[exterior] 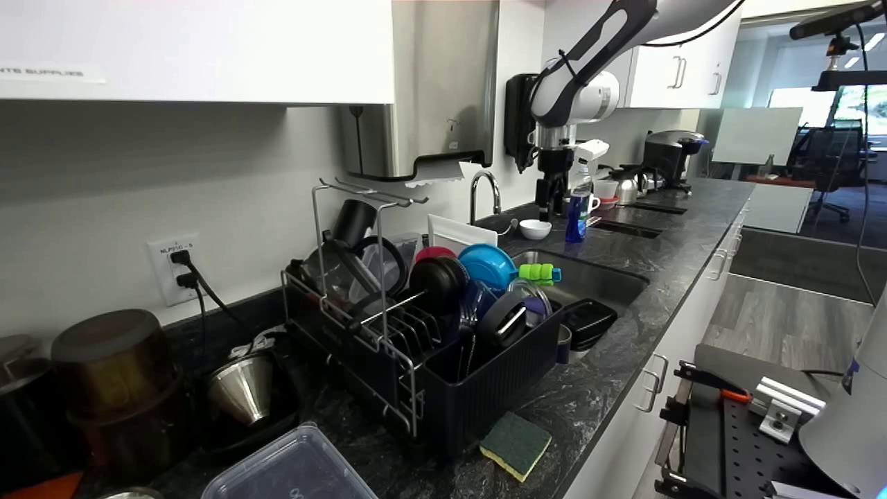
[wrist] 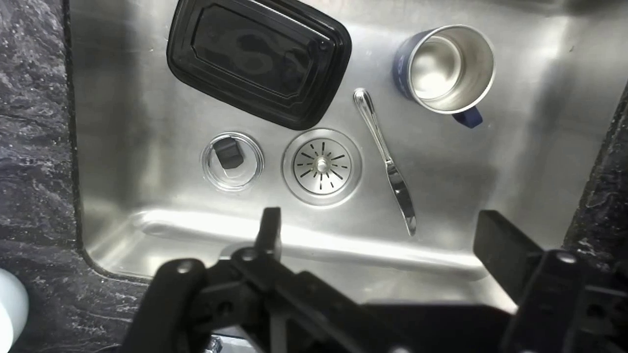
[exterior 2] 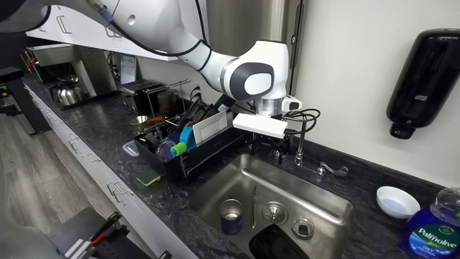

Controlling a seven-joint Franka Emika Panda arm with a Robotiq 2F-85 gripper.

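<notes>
My gripper is open, its two fingers (wrist: pixel 270 230) wide apart and nothing between them. In the second exterior view, the gripper (exterior 2: pixel 267 151) hangs above the back edge of the steel sink (exterior 2: pixel 321 190), beside the faucet. Inside the sink lie a black rectangular container (wrist: pixel 259 56), a blue mug (wrist: pixel 450 70) standing upright, a table knife (wrist: pixel 383 153) and a small round clear lid (wrist: pixel 233 162). The drain (wrist: pixel 321 165) sits between the lid and the knife. From above, none of these touches the fingers.
A full black dish rack (exterior: pixel 499 374) flanks the sink, with a sponge (exterior: pixel 516 445) in front of it. On the sink's other side are a white bowl (exterior 2: pixel 397 202) and a blue soap bottle (exterior 2: pixel 433 233). The faucet (exterior 2: pixel 300 146) rises close behind the gripper.
</notes>
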